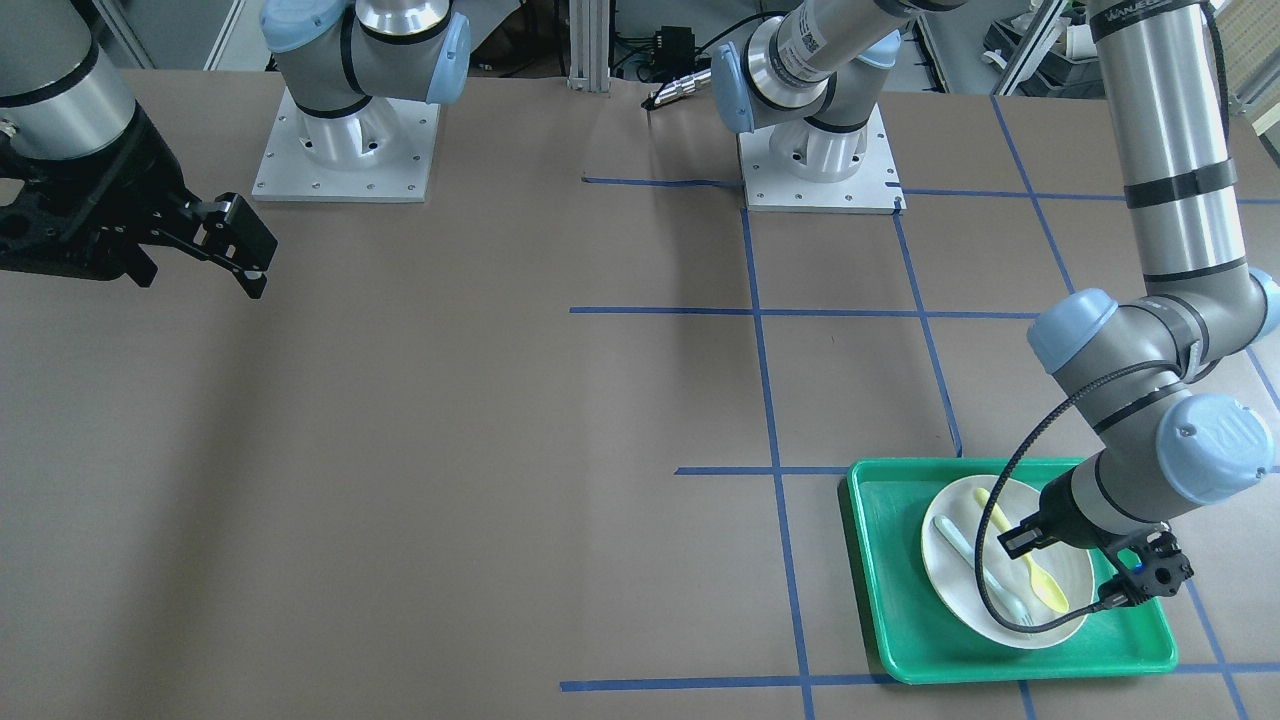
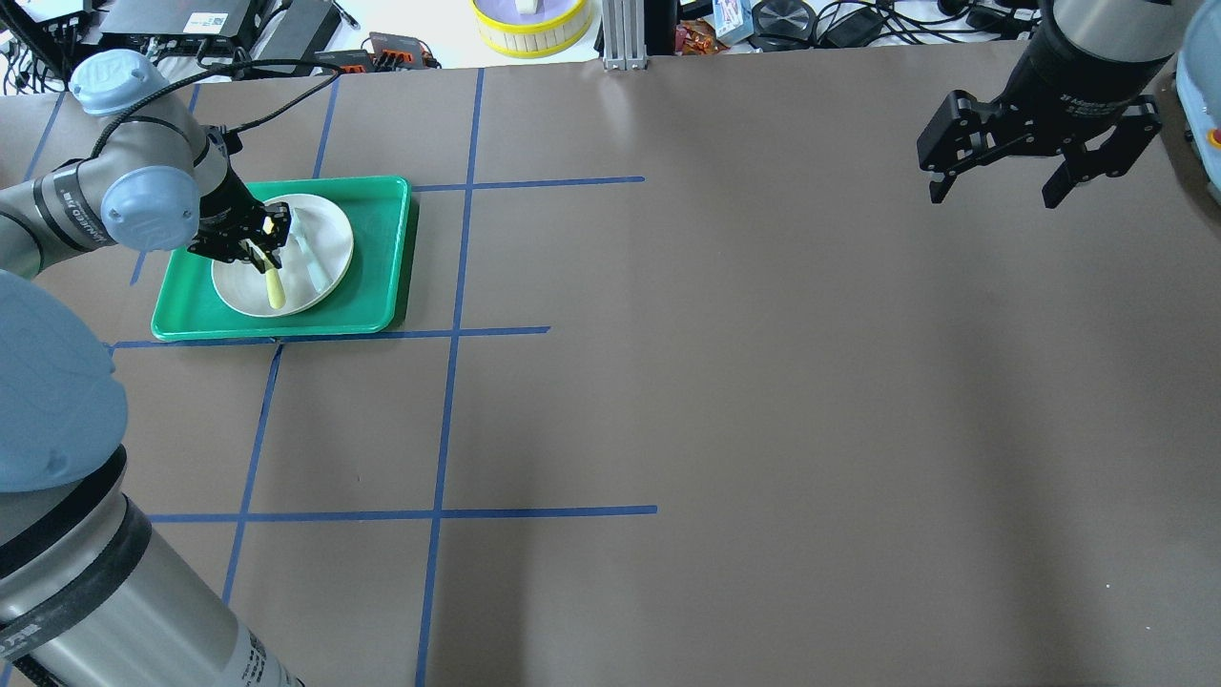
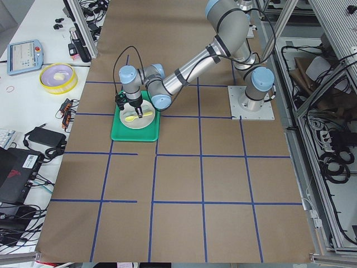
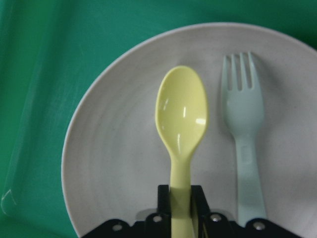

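My gripper is shut on the handle of a yellow spoon [image 4: 181, 111], just above the white plate [image 4: 114, 158]. A pale mint fork [image 4: 245, 116] lies on the plate beside the spoon, to its right in the wrist view. The plate sits in a green tray [image 1: 888, 576] at the lower right of the front view and at the left of the top view. In the front view the arm and its black cable partly hide the spoon and plate.
The brown table [image 2: 801, 401] with blue tape lines is mostly clear. Another black gripper [image 2: 1036, 137] hangs at the top right of the top view. A side bench with a yellow ring container [image 3: 58, 88], electronics and cables runs along the left in the left view.
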